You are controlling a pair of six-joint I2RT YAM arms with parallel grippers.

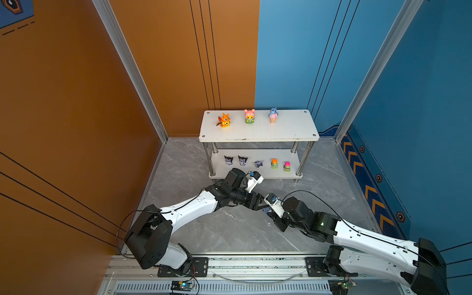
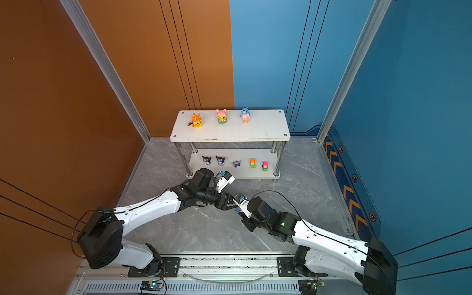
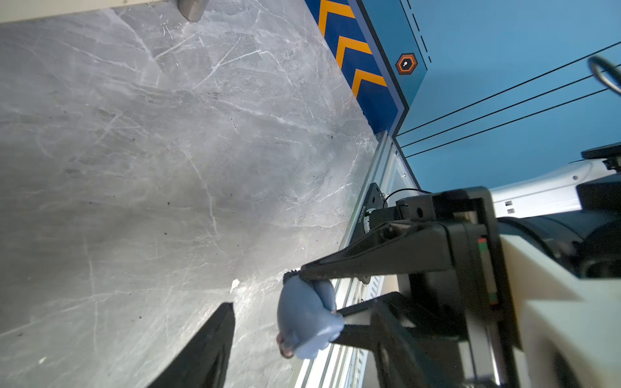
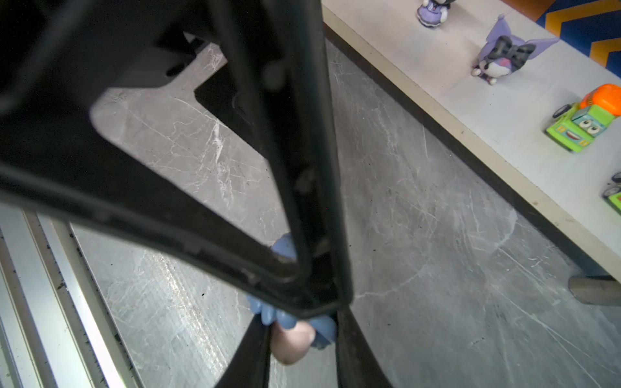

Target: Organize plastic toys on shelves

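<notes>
A small blue figure with a pinkish part (image 3: 305,317) is held in the air between the two arms. My right gripper is shut on it. From the other side comes my left gripper, open, its fingers standing on either side of the figure with visible gaps. In the right wrist view the left gripper's dark fingers cover much of the blue figure (image 4: 267,312). On the shelf's white top (image 1: 295,128) stand an orange toy (image 1: 224,120), a pink-and-green toy (image 1: 249,116) and a blue-and-pink toy (image 1: 273,115).
On the lower shelf (image 1: 249,173) stand several dark-and-lilac figures (image 1: 243,160), an orange-and-green car (image 1: 274,163) and a pink-and-green car (image 1: 287,166). Both arms meet over bare grey floor (image 1: 216,238) in front of the shelf. Metal legs (image 1: 306,157) stand at its corners.
</notes>
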